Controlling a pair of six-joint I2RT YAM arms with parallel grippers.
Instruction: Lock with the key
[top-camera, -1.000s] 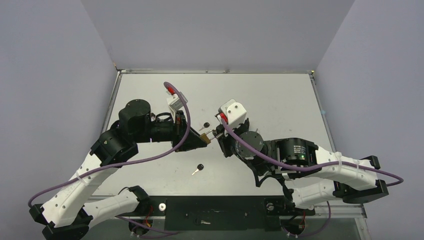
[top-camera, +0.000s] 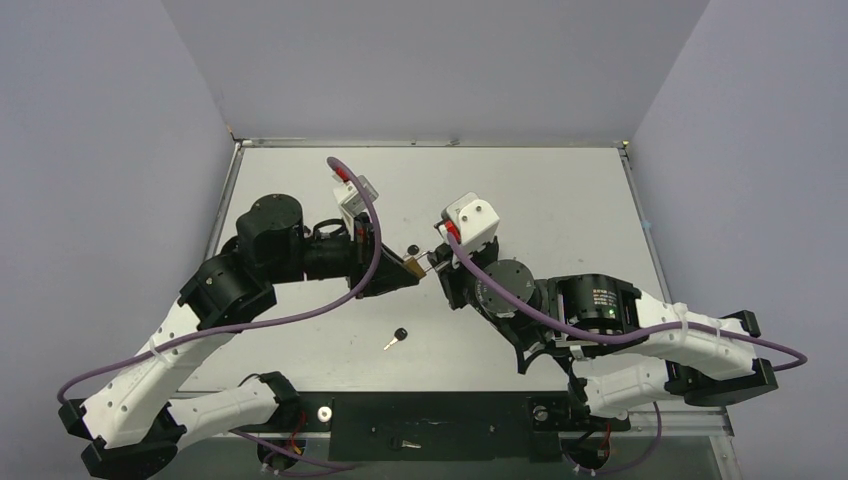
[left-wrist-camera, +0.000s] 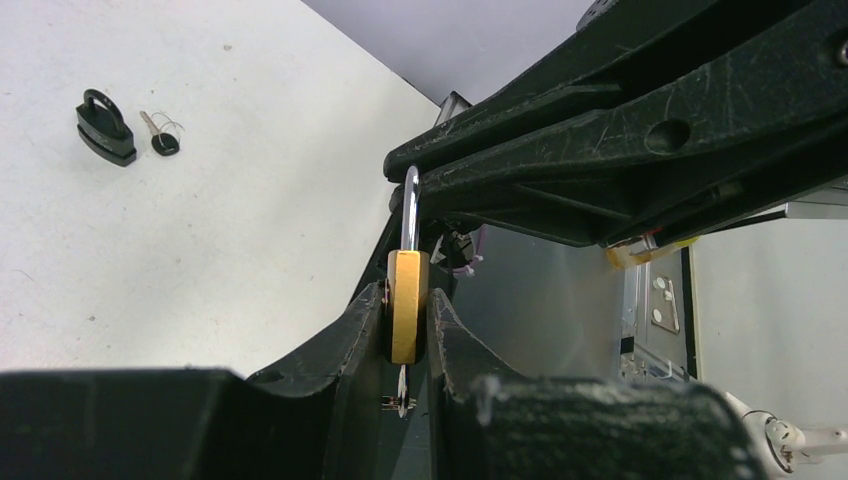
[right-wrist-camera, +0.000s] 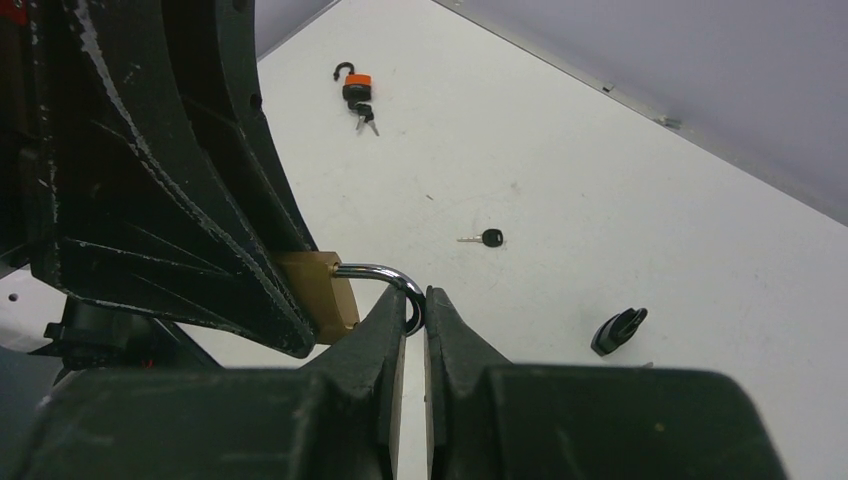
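Observation:
A brass padlock (right-wrist-camera: 330, 290) with a curved steel shackle (right-wrist-camera: 375, 271) is held in the air between my arms. My left gripper is shut on its brass body. At the shackle's bend, my right gripper is shut on the metal. From above, both grippers meet near the middle of the table, with little of the padlock (top-camera: 415, 267) showing. Under the body in the left wrist view is a thin metal piece (left-wrist-camera: 402, 385); I cannot tell what it is. Whether the shackle is fully seated is also unclear. A black-headed key (top-camera: 400, 334) lies on the table.
Another key (top-camera: 413, 250) is partly hidden behind the left gripper. A black padlock (right-wrist-camera: 618, 330) and an orange-and-black padlock (right-wrist-camera: 357, 86) with keys lie on the white table. The far part of the tabletop (top-camera: 530, 190) is bare.
Both grippers have shifted slightly, the left one a little up and to the right in the top view. Less of the shackle shows between them now, and the upper key is more covered.

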